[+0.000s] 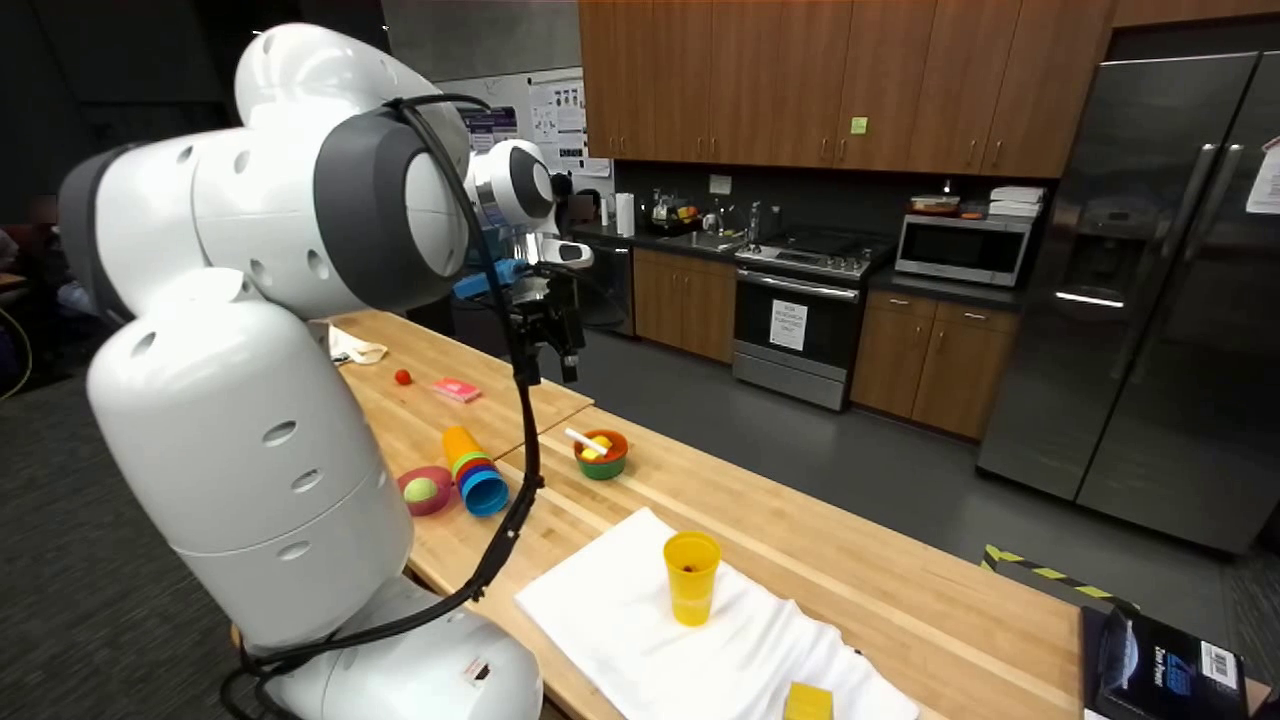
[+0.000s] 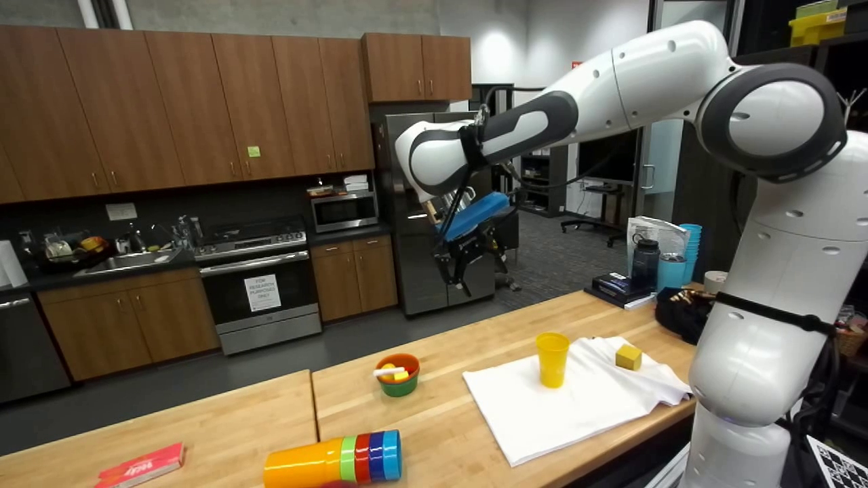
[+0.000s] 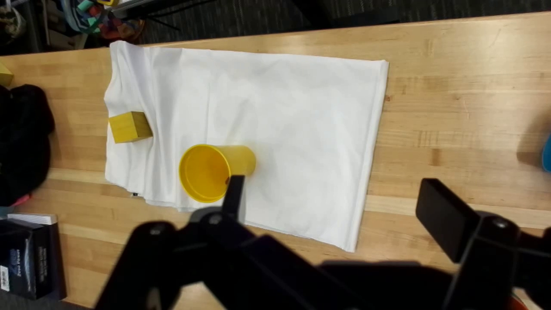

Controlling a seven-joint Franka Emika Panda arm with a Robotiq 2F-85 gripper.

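Observation:
My gripper hangs high above the table, its black fingers (image 3: 445,219) spread wide with only air between them; in exterior view 2 the same gripper (image 2: 457,272) is well clear of everything. A yellow cup (image 3: 206,173) stands upright on a white cloth (image 3: 304,139). Close to it on the cloth's rumpled end sits a yellow block (image 3: 129,127). Apart from these, a green and orange bowl (image 2: 399,382) holds yellow pieces and a white stick. A row of nested coloured cups (image 2: 338,458) lies on its side.
A pink ball-holding bowl (image 1: 426,490) touches the nested cups. Farther off lies a pink packet (image 2: 142,465). A black box (image 3: 23,258) and dark fabric (image 3: 23,144) occupy the table's other end. Bare wood surrounds the cloth.

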